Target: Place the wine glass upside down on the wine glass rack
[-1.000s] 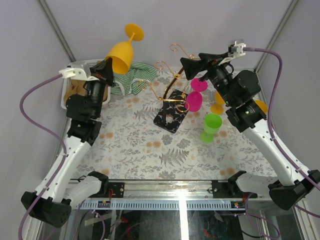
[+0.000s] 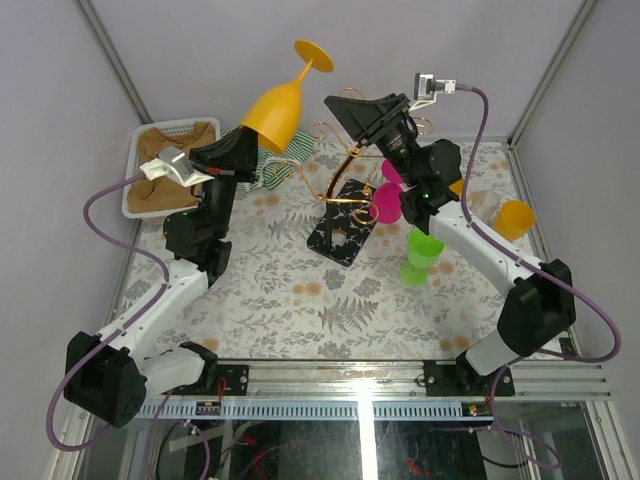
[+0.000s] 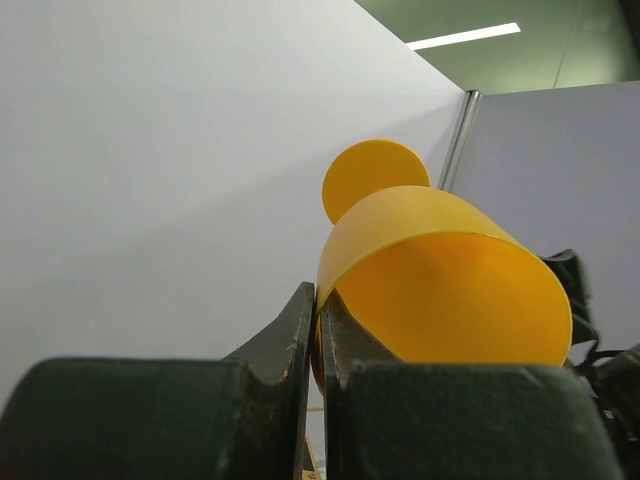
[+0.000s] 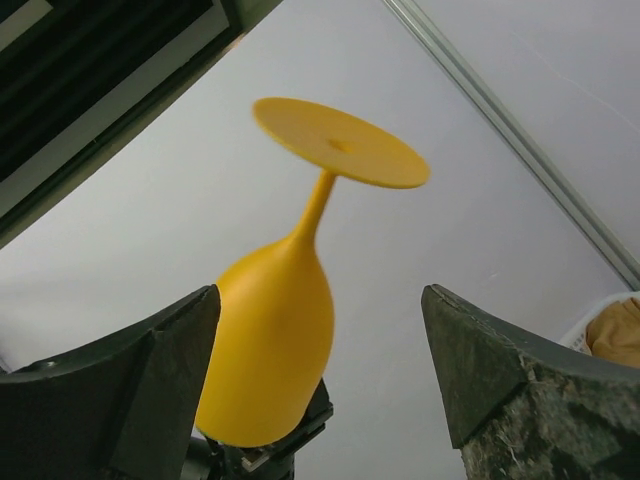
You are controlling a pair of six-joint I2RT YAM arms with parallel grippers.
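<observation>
A yellow wine glass [image 2: 275, 110] is raised, tilted, bowl down and foot up; my left gripper [image 2: 245, 150] is shut on its rim, which the left wrist view shows between the fingertips. My right gripper [image 2: 345, 118] is to its right, fingers apart with nothing between them; in the right wrist view the glass [image 4: 265, 340] stands beyond them, its foot [image 4: 340, 140] above. The gold wine glass rack [image 2: 355, 200] stands on a black base [image 2: 330, 240] below and between the grippers.
A pink glass hangs upside down on the right side of the rack; a green glass [image 2: 424, 250] and yellow glasses [image 2: 512, 220] stand right of it. A white basket [image 2: 135, 170] with cloths is at the back left. The front middle of the patterned table [image 2: 300, 320] is clear.
My left gripper has moved right with the yellow glass, toward the rack. My right arm has moved leftward, bringing its gripper closer to the glass.
</observation>
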